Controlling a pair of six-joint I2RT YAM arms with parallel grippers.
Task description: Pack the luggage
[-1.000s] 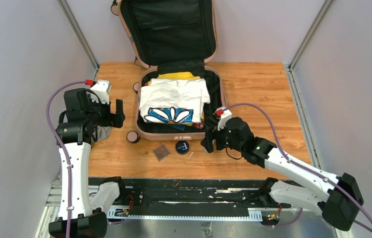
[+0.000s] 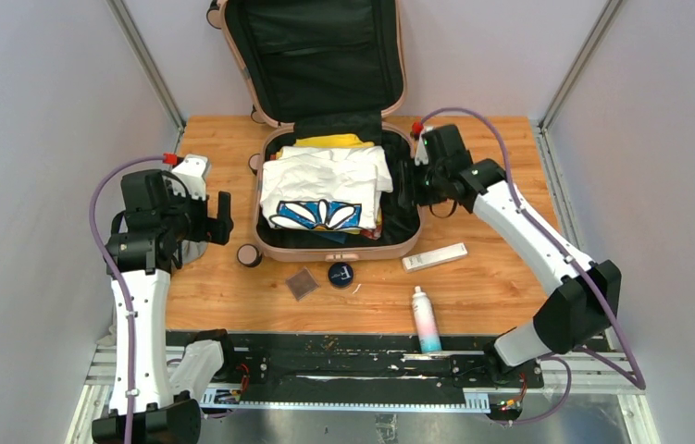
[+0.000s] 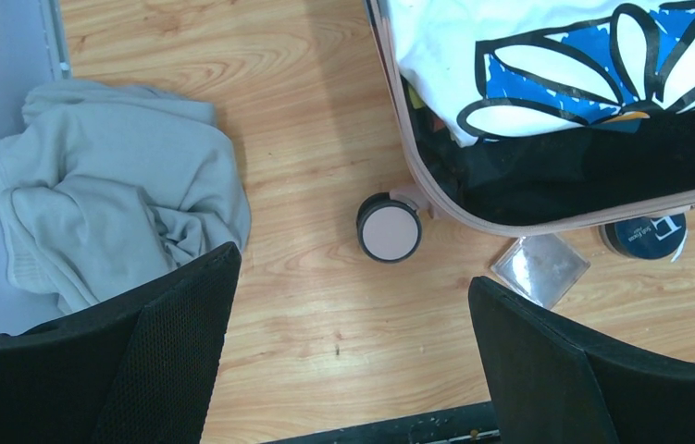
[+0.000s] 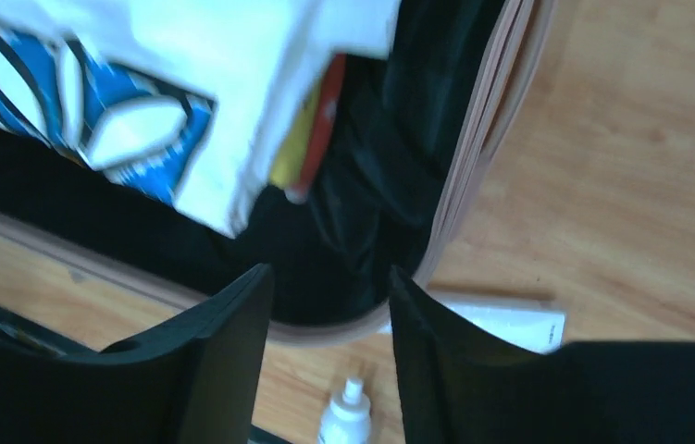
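An open pink suitcase holds a folded white shirt with a blue flower print over yellow and red cloth. My left gripper stands open and empty left of it, above crumpled grey clothing. My right gripper is over the case's right side; in its blurred wrist view the fingers are apart with nothing held. In front lie a square palette, a dark round jar, a white box and a spray bottle.
The suitcase lid stands up at the back. Bare wood shows at the right of the table. A dark rail runs along the front edge, with walls on both sides.
My right gripper has risen from the front of the table to the suitcase's right side, uncovering the box and bottle. The bottle has shifted toward the front edge. The left arm is nearly still.
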